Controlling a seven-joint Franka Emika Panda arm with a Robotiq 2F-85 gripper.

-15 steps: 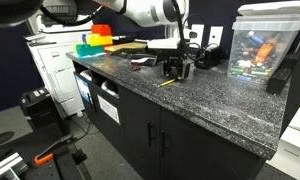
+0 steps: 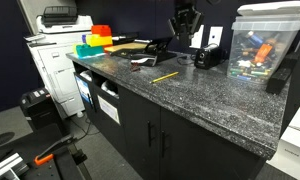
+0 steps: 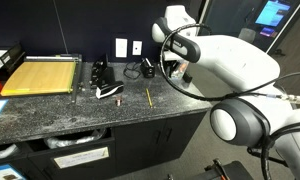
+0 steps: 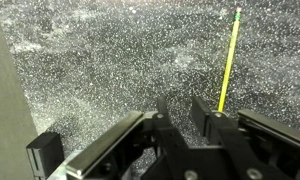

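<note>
A yellow pencil (image 2: 164, 77) lies flat on the speckled dark countertop (image 2: 220, 105). From overhead, the wrist view shows the pencil (image 4: 230, 60) slanting along the right side, its eraser end at the top. My gripper is above the counter with its dark fingertips apart and only countertop between them. The pencil is to the right of the fingers, outside the gap. In the first exterior view my gripper (image 2: 180, 30) hangs well above the counter, clear of the pencil.
A lidded clear bin (image 2: 262, 50) of mixed items stands at the counter's right end. A wooden board (image 3: 35, 76) and a black appliance (image 3: 102, 76) occupy the left and back. Around the pencil the counter is mostly bare, and its front edge drops to cabinets.
My gripper has risen from close by the pencil to high above the counter. The pencil stays on the countertop.
</note>
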